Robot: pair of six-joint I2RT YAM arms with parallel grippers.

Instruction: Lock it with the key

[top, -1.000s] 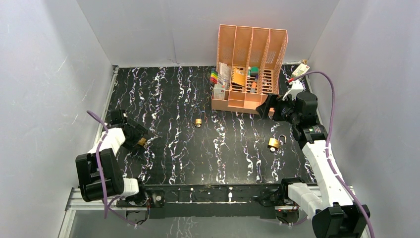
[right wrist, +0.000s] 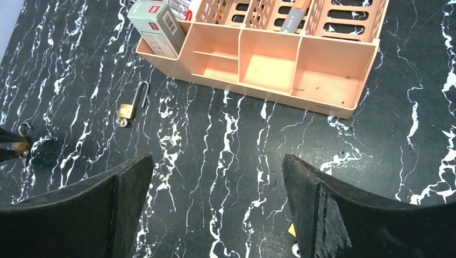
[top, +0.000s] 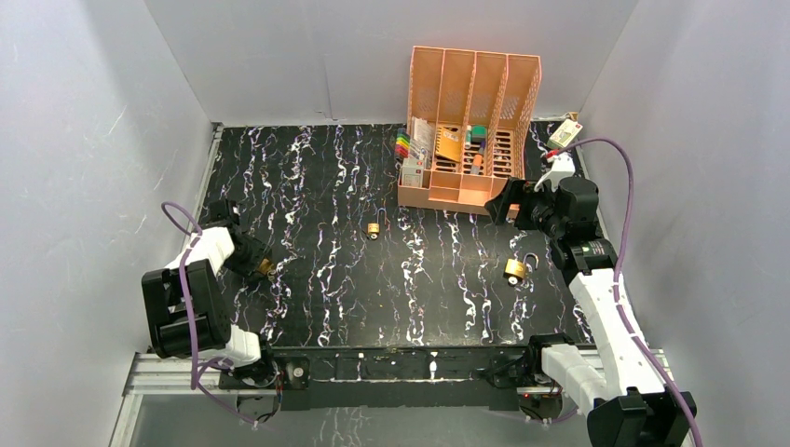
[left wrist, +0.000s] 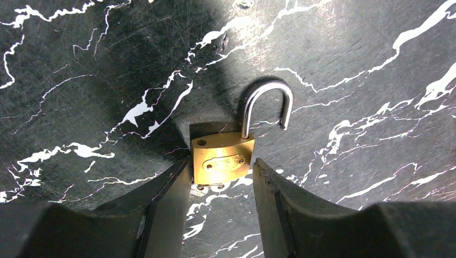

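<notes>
A brass padlock with its shackle raised open lies flat on the table at the left, seen in the left wrist view. My left gripper is part open, its fingertips at either side of the lock body's lower half. A second padlock with a long shackle lies mid-table, and a third open padlock lies at the right. My right gripper is open above the right half of the table, nothing between its fingers. Keys at the locks' lower ends are too small to make out clearly.
A salmon organiser with compartments of boxes, markers and stationery stands at the back right. A small box lies beside it in the back corner. The middle and front of the black marbled table are largely clear.
My left arm has shifted slightly toward the back of the table, its gripper staying over the left padlock. The right arm is nearly still.
</notes>
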